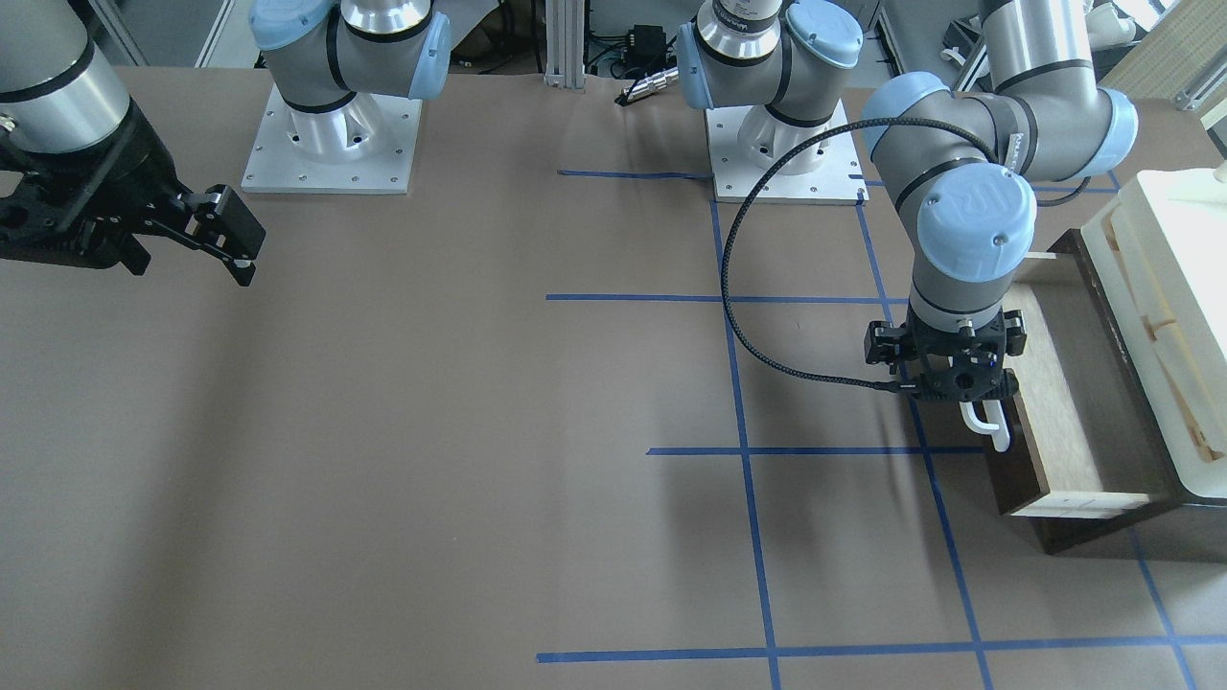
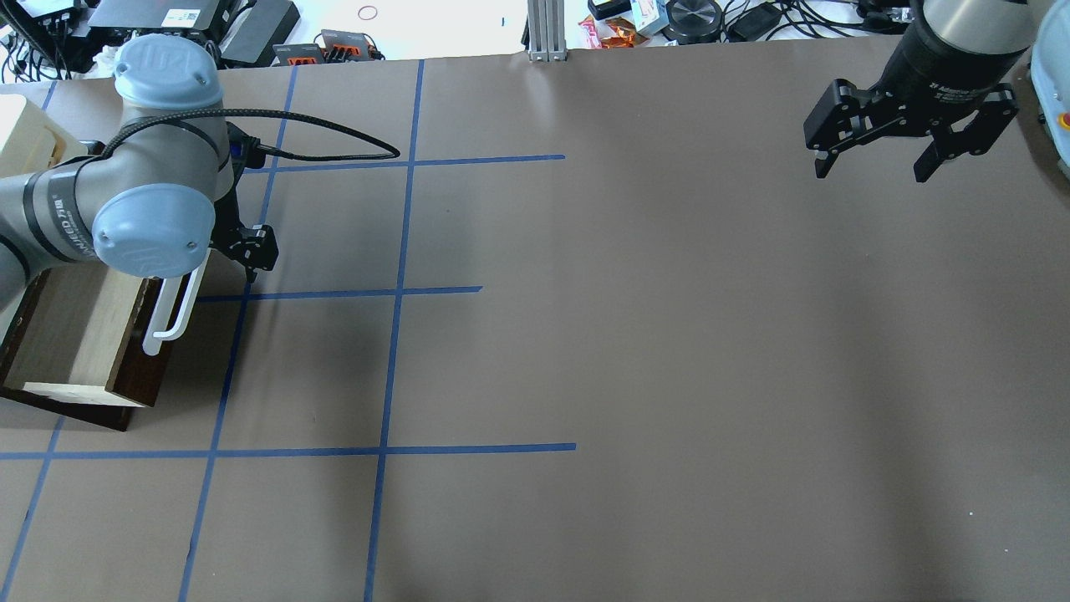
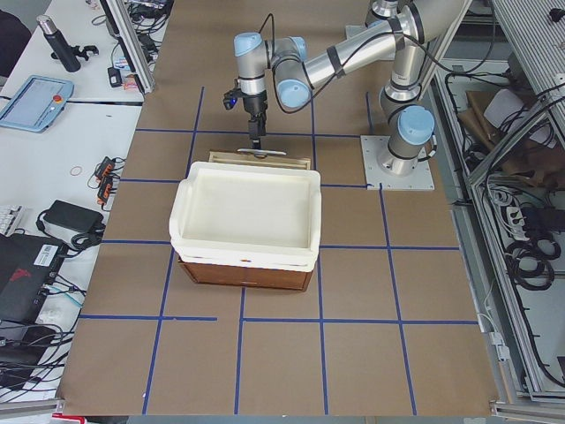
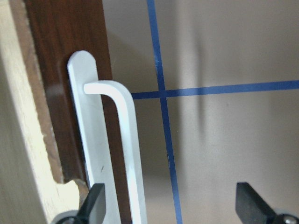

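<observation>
My gripper stands open above the white handle (image 4: 132, 154) on the dark wooden front of a drawer (image 4: 70, 42); in the left wrist view the handle lies between the fingertips, close to the left one, with nothing gripped. In the camera front view the drawer (image 1: 1076, 502) is pulled out of a wooden box with a white top (image 1: 1185, 253); the gripper (image 1: 945, 379) is just over the handle (image 1: 998, 431). The camera left view shows the white tray top (image 3: 244, 216) with the arm behind it.
Taped blue grid lines cover the table (image 2: 652, 351), whose middle is clear. A second arm's black gripper (image 2: 873, 160) hangs at the far side. Further arm bases (image 1: 328, 172) stand along the back edge.
</observation>
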